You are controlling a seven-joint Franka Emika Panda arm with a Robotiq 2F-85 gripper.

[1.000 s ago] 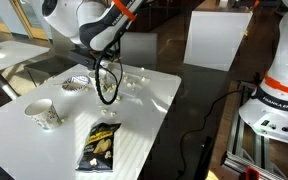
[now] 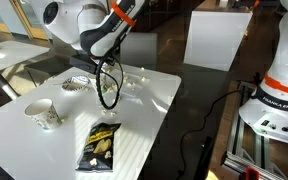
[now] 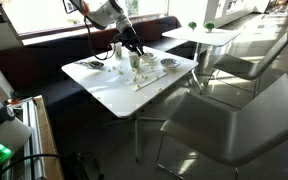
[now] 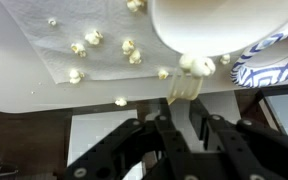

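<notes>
In the wrist view my gripper is shut on a small pale piece (image 4: 187, 87) at its fingertips, which looks like popcorn, though its shape is blurred. Just beyond it is a white rounded vessel (image 4: 209, 22), and a popcorn piece (image 4: 197, 65) shows by its rim. Several more popcorn pieces (image 4: 79, 49) lie on a grey-white napkin (image 4: 99, 68). In exterior view 1 the arm reaches over the far part of the table, where the fingertips are hard to make out behind a black cable loop.
A patterned cup (image 2: 43, 114) stands at the left of the table, and a black snack bag (image 2: 97, 148) lies near the front. A blue-patterned plate (image 4: 269, 66) is beside the vessel. The near part of the white tabletop (image 2: 64, 150) is mostly clear.
The arm and its cable loop have shifted slightly lower in exterior view 1. The cup and snack bag have not moved.
</notes>
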